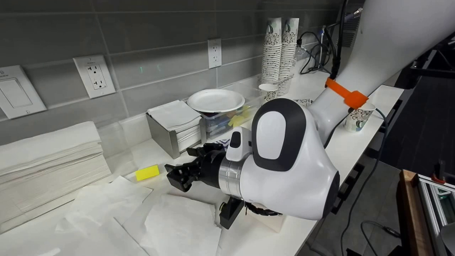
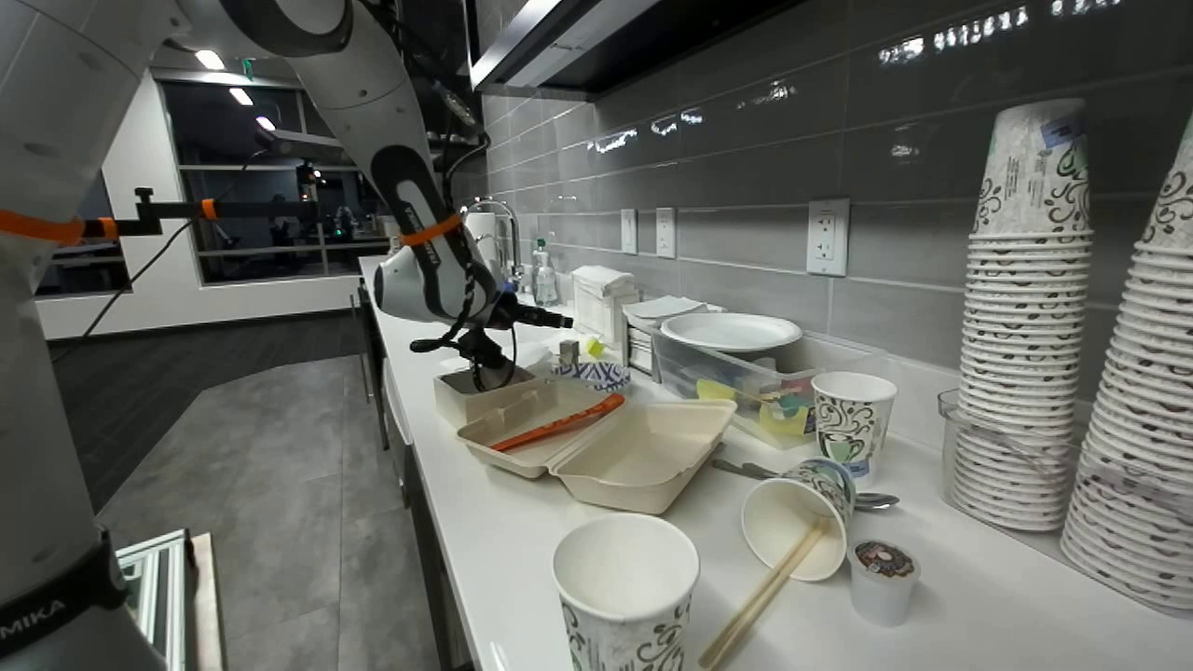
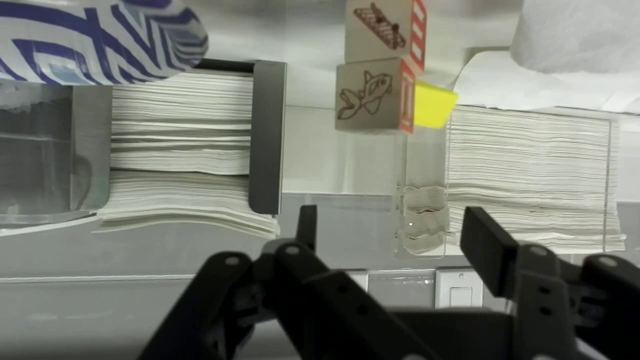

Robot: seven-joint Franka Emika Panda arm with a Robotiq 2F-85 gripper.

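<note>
My gripper is open in the wrist view, its two black fingers well apart with nothing between them. Ahead of it, a wooden block with a fish drawing (image 3: 367,96) stands against another block with a snowboard-like drawing (image 3: 379,29); both have red-marked sides. A yellow block (image 3: 434,106) shows beside them, partly hidden by the fish block. In exterior view 1 the yellow block (image 1: 147,172) lies on the counter, just left of and apart from the gripper (image 1: 181,165). The wooden blocks are hidden there behind the hand.
Close by are a metal napkin holder (image 1: 164,134), a paper towel stack (image 1: 51,170) and loose napkins (image 1: 183,226). A patterned bowl (image 2: 593,376) and an open takeout box (image 2: 649,447) stand near the arm. Cups, including a tipped one (image 2: 783,520), occupy the nearer counter in exterior view 2.
</note>
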